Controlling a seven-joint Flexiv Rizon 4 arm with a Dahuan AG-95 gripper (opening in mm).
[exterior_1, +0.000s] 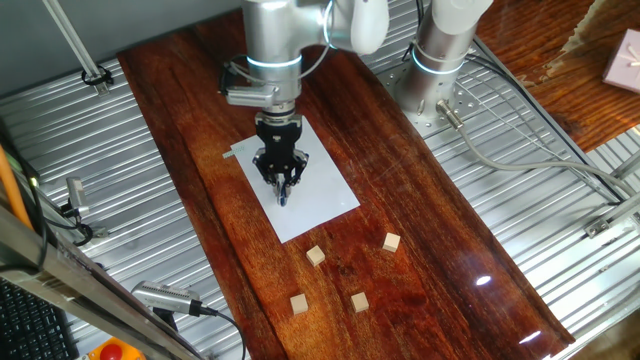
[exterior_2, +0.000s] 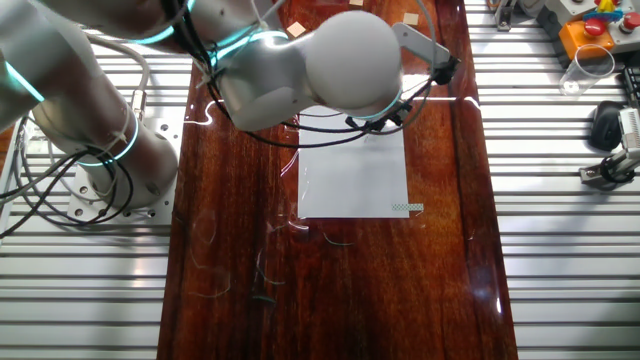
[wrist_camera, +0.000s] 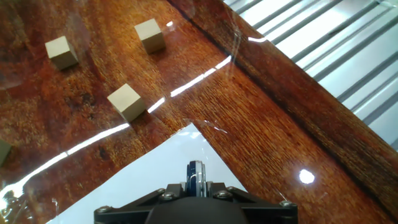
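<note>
My gripper (exterior_1: 284, 190) points down over the lower half of a white sheet of paper (exterior_1: 322, 196). Its fingers are close together around a small dark-blue and silvery piece (wrist_camera: 193, 172), perhaps a pen or marker. The piece stands out past the fingertips in the wrist view; whether its tip touches the paper cannot be told. In exterior view 2 the arm covers the gripper and part of the sheet (exterior_2: 352, 185). I see no clear marks on the paper.
Several light wooden cubes lie on the dark wood board beyond the sheet, the nearest cube (exterior_1: 316, 255) just off its edge. A checkered strip (exterior_2: 407, 207) sits at a paper corner. Ribbed metal (exterior_1: 110, 190) flanks the board.
</note>
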